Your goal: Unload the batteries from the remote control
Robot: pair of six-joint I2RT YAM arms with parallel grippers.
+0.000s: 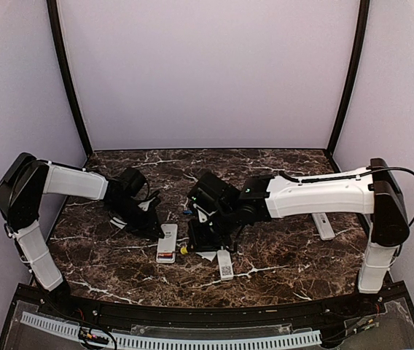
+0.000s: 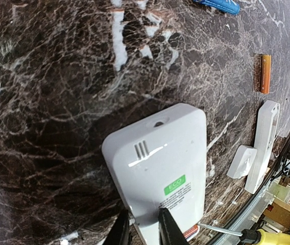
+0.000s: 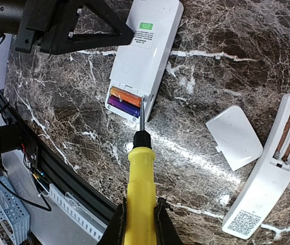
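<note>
The white remote control (image 3: 145, 51) lies back up, with an orange battery (image 3: 125, 96) and a purple battery (image 3: 124, 106) in its uncovered compartment. My left gripper is at its left long side, shut on that edge, the fingers (image 2: 168, 229) close together; the exact contact is partly hidden. My right gripper is shut on the yellow handle of a screwdriver (image 3: 142, 176). Its thin metal tip reaches the compartment's right side, at the end of the orange battery. Seen from the top, both grippers flank the remote (image 1: 167, 240).
Right of the remote lie a loose white cover (image 3: 235, 138) and a second white remote (image 3: 265, 178) with an empty battery compartment. A loose orange battery (image 2: 265, 74) and a blue object (image 2: 219, 5) rest farther off. Another remote (image 1: 323, 226) is at far right.
</note>
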